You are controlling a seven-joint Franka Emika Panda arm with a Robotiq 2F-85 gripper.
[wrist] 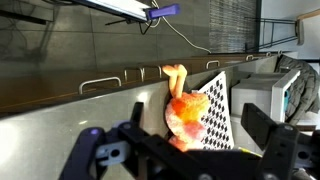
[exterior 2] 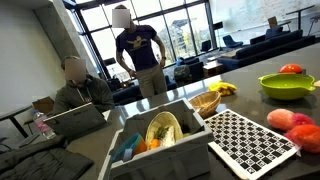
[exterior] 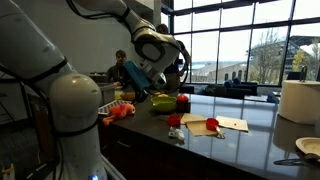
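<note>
My gripper is open, its dark fingers wide apart in the wrist view. Between them, lower down by the counter's edge, an orange and red plush-like thing (wrist: 187, 112) shows; it appears to lie there untouched. In exterior view 1 the gripper hangs above the counter, its tips hard to make out, with the orange-red thing (exterior: 120, 110) to its left. Exterior view 2 has no arm in sight; a reddish round item (exterior 2: 283, 119) and a peach-coloured one (exterior 2: 306, 137) lie beside the white perforated board (exterior 2: 250, 146).
A grey bin (exterior 2: 165, 160) holds several items, with a wicker basket (exterior 2: 207, 102) behind. The green bowl (exterior 2: 287, 88) has something red near it. Red cups (exterior: 212, 124) and brown paper (exterior: 200, 129) lie mid-counter. Open counter (exterior: 255, 142) stretches right.
</note>
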